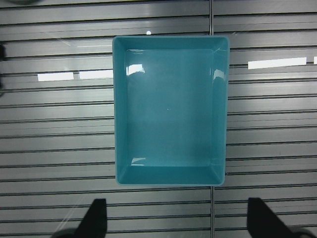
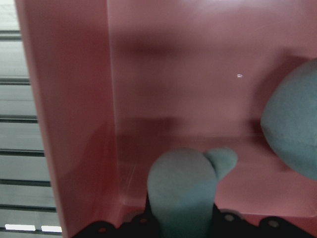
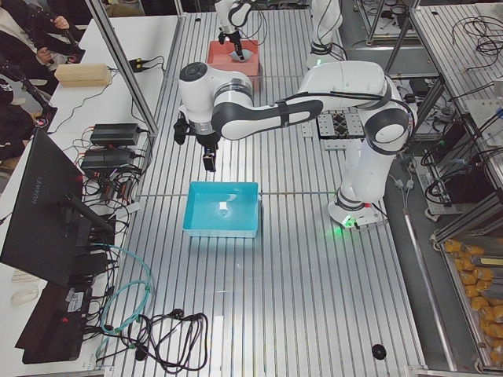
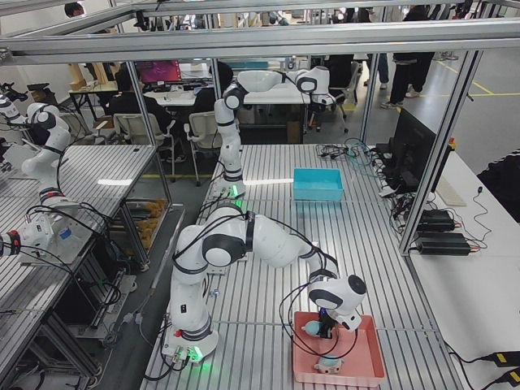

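An empty teal bin (image 1: 169,109) lies on the slatted metal table. My left gripper (image 3: 209,161) hangs above and behind it; in the left wrist view its fingers are spread with nothing between. At the table's far end is a pink bin (image 2: 74,114) holding soft grey-blue plush toys. My right gripper (image 4: 327,329) is down inside it, with one plush toy (image 2: 183,186) between its fingers in the right wrist view. A second plush (image 2: 294,119) lies beside that one in the bin.
A monitor (image 3: 43,212), power bricks and cables line the left edge. Coiled cables (image 3: 169,338) lie at the near left. The middle and near right of the table are clear. Aluminium posts stand at the table's sides.
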